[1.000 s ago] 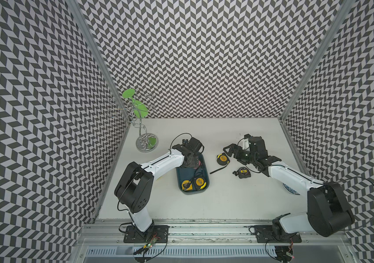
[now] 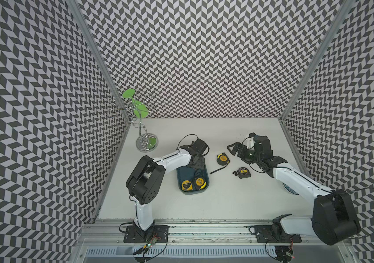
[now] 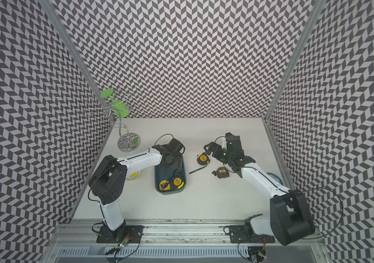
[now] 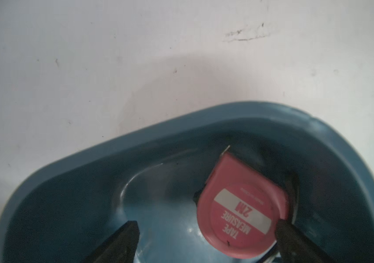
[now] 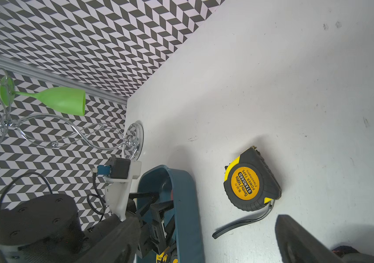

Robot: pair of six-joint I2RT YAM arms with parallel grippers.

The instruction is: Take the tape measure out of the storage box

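Note:
The dark teal storage box [image 2: 179, 175] holds two yellow tape measures [image 3: 177, 182] at its near end. In the left wrist view a red tape measure [image 4: 235, 206] lies in a corner of the box. My left gripper is open over that corner, its blurred fingers either side of and beside the red one, none shut on it. My right gripper is open above the table, right of the box, with a black and yellow tape measure [image 5: 250, 184] lying in front of it.
Another tape measure [image 2: 243, 173] lies below the right gripper. A metal stand [image 2: 146, 142] with green cups is at the back left. A round blue object [image 3: 274, 177] sits partly hidden behind the right arm. The front of the table is clear.
Over the last second my left arm has moved right, over the box's far end. My right arm has moved slightly right.

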